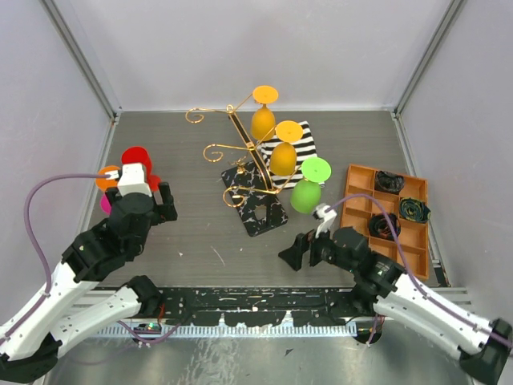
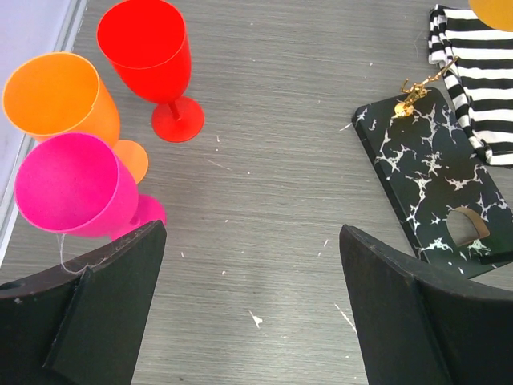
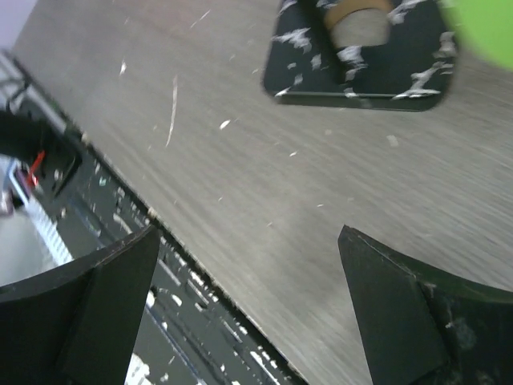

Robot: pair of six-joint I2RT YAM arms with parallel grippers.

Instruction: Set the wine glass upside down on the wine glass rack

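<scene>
The gold rack (image 1: 249, 140) rises from a black marbled base (image 1: 258, 210) near mid-table. On its right-hand arms hang three upside-down glasses: two yellow ones (image 1: 263, 123) and a green one (image 1: 306, 196). Its left curled arms are bare. At the table's left stand a red glass (image 2: 152, 48), an orange glass (image 2: 60, 95) and a pink glass (image 2: 76, 184), all upright. My left gripper is open over bare table, the pink glass just left of its left finger. My right gripper (image 1: 301, 250) is open, in front of the green glass, holding nothing.
A striped cloth (image 1: 304, 144) lies behind the rack. An orange compartment tray (image 1: 359, 180) with coiled cables stands at the right. Bare table (image 1: 192, 249) lies between the left glasses and the rack base.
</scene>
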